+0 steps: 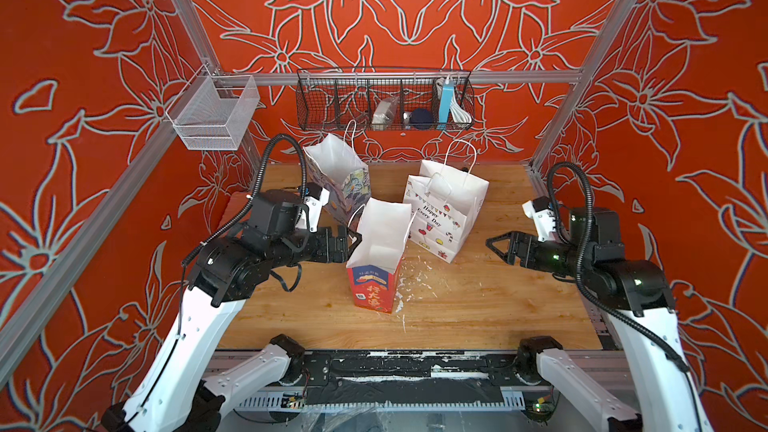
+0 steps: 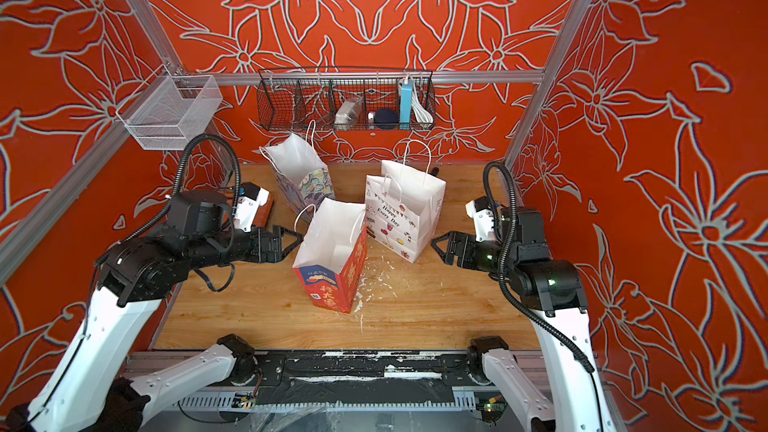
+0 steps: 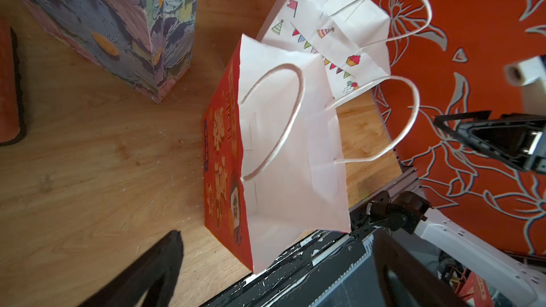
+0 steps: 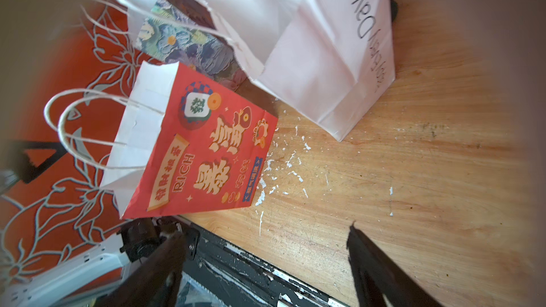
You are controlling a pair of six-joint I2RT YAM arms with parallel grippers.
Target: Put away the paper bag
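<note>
A red paper bag [image 1: 372, 288] stands open-topped near the table's middle, its rope handles up. Behind it at left is a floral paper bag [image 1: 344, 184]; to the right a white "Happy Every Day" bag [image 1: 440, 216]. My left gripper [image 2: 278, 244] is open, raised just left of the red bag's rim; in the left wrist view that bag's opening lies between its blurred fingers. My right gripper [image 1: 502, 246] hangs right of the white bag, apart from it, its fingers parted with nothing between them.
A wire basket [image 1: 352, 100] with small items hangs on the back wall, a white mesh basket [image 1: 209, 132] at left. An orange case [image 2: 261, 209] lies behind the left arm. The front and right of the wooden table [image 1: 496, 312] are mostly clear, with paper flecks near the bags.
</note>
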